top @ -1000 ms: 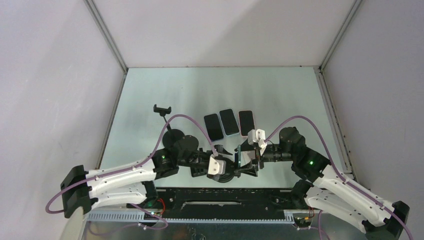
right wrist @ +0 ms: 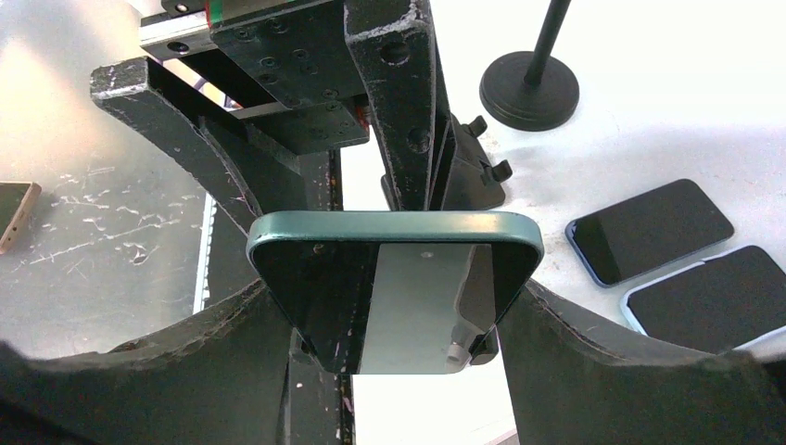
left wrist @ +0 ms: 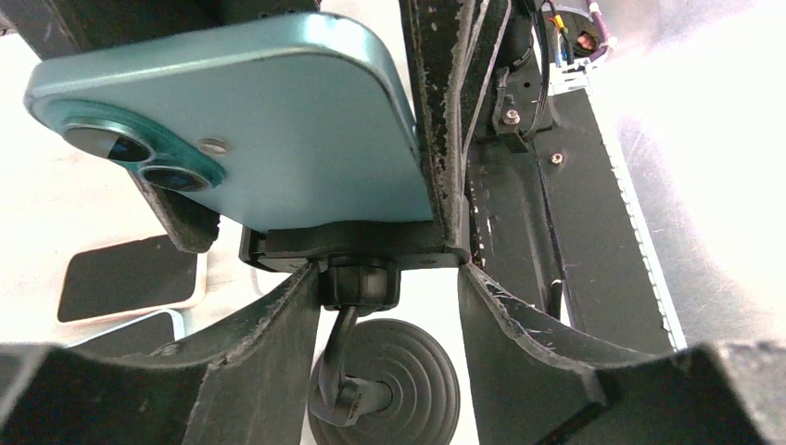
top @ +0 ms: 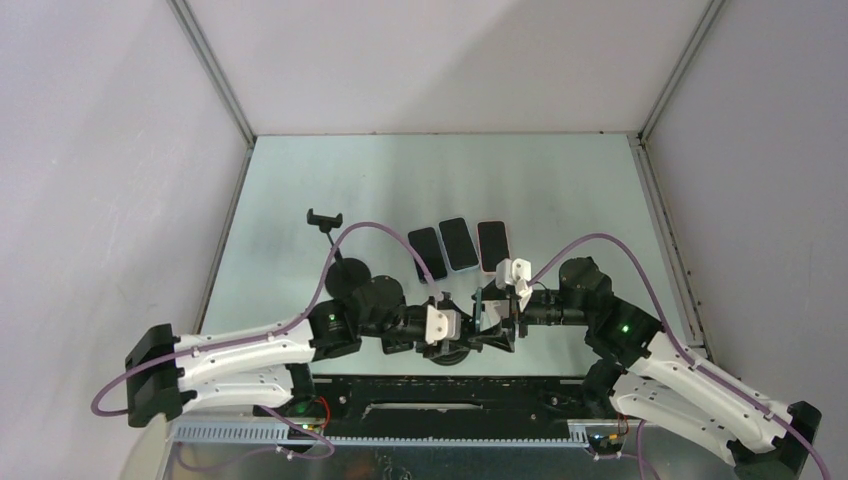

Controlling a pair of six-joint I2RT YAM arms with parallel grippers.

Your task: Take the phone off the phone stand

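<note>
A teal phone (left wrist: pixel 269 139) with two camera lenses rests in a black stand holder (left wrist: pixel 343 239) on a bent post with a round base (left wrist: pixel 417 408). My right gripper is shut on the phone, seen edge-on in the right wrist view. My left gripper faces the holder from close by, its fingers apart below the phone with the post between them in view, not visibly gripping. In the top view both grippers meet at the front middle, largely hiding phone and stand.
Three phones (top: pixel 458 243) lie face up at mid table. Another stand (top: pixel 325 220) with a round base (right wrist: pixel 528 107) stands to the left. The back of the table is clear.
My left arm's wrist has shifted and turned slightly at the front middle; the right arm is practically still.
</note>
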